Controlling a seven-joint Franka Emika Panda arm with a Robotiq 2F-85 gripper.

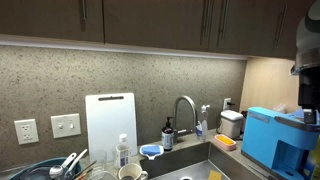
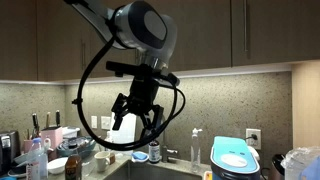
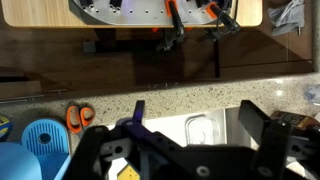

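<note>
My gripper stands open along the bottom of the wrist view, its dark fingers wide apart and nothing visible between them. It looks down over the sink and the speckled counter edge. Inside the sink area lies a pale rectangular item. Orange-handled scissors rest on the counter at left, beside a blue ribbed item. A wooden tabletop with orange-and-black clamps on its edge spans the top. In exterior view 2 the arm is raised in front of the counter.
A faucet, a soap bottle and a white cutting board stand along the back wall. A blue container is at right. Dishes crowd the left. Dark cabinets hang above.
</note>
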